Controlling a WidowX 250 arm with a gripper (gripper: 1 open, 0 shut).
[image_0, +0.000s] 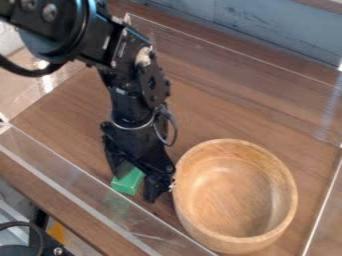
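Note:
My black gripper (139, 172) is low over the table, its fingers open around a green block (127, 182) near the front edge, left of a wooden bowl (238, 222). The gripper covers part of the block, so its contact with it cannot be seen clearly.
The wooden table (227, 90) is clear behind the bowl and to the left of the arm. A clear rim runs along its front edge, and a pale blue wall stands at the back.

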